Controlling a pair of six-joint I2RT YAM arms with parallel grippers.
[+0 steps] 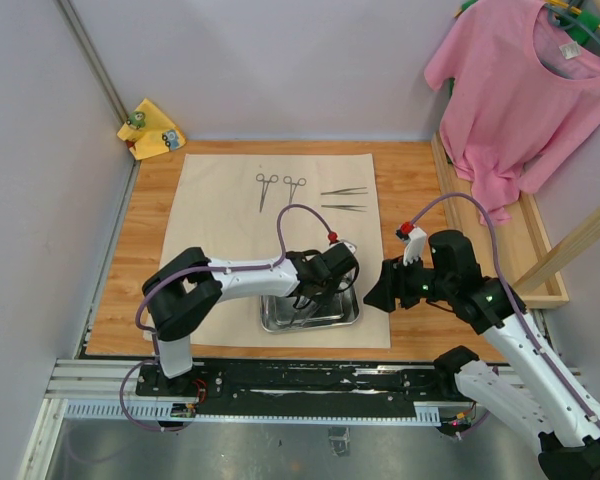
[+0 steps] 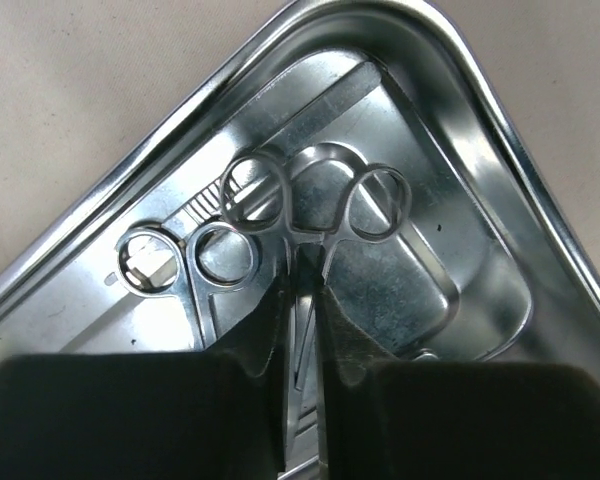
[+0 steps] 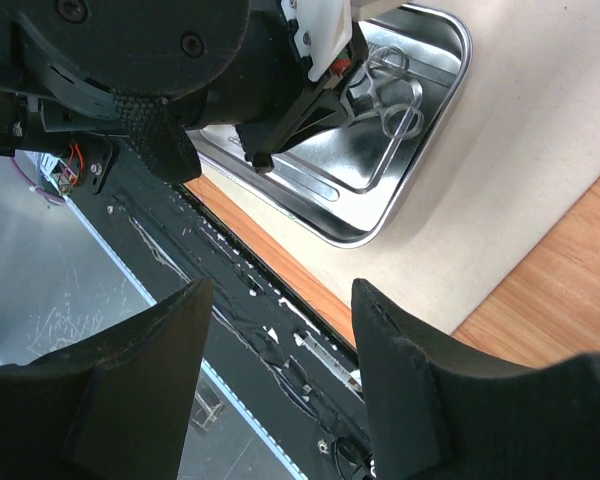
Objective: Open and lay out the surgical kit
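Observation:
The steel tray [image 1: 322, 316] sits on the beige cloth near the front, my left gripper over it. In the left wrist view its fingertips are close together on the shanks of ringed scissor-like instruments [image 2: 378, 230]; whether it grips one is unclear. Another ringed instrument [image 2: 145, 285] lies beside them. My right gripper stands open, empty, right of the tray. On the cloth at the back lie two ringed clamps [image 1: 265, 185] and two tweezers [image 1: 343, 191], laid apart.
Bare cloth [image 1: 215, 210] is free at the left and middle. A wooden rack [image 1: 540, 285] with a pink shirt [image 1: 520, 90] stands at the right, a yellow cloth [image 1: 155, 130] at the back left.

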